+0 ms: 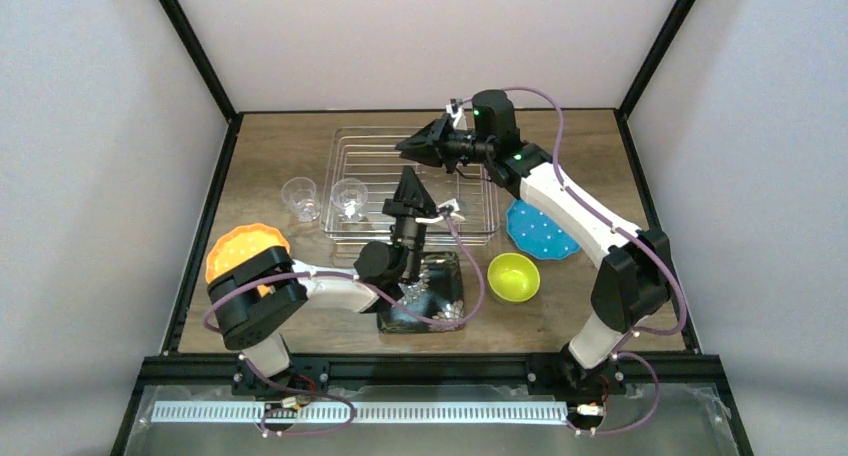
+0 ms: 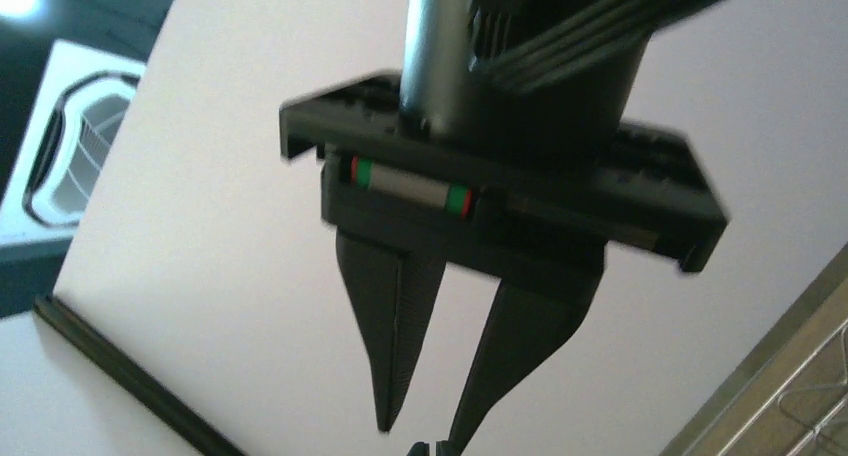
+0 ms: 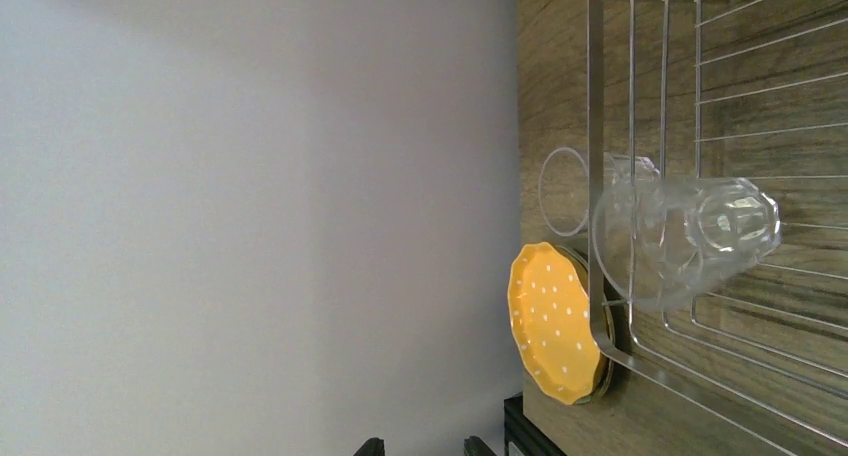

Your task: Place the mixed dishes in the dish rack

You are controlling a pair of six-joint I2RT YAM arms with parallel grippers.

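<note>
A clear glass lies at the left part of the wire rack; another is outside it, to the left. My left gripper is over the rack; its fingertips show a narrow gap, with no held object clearly visible, so its grip is unclear. My right gripper is above the rack's back, fingertips apart, nothing seen between them.
Orange plates are at left, a blue plate at right, a green bowl and dark square dish in front. The back wall borders the table.
</note>
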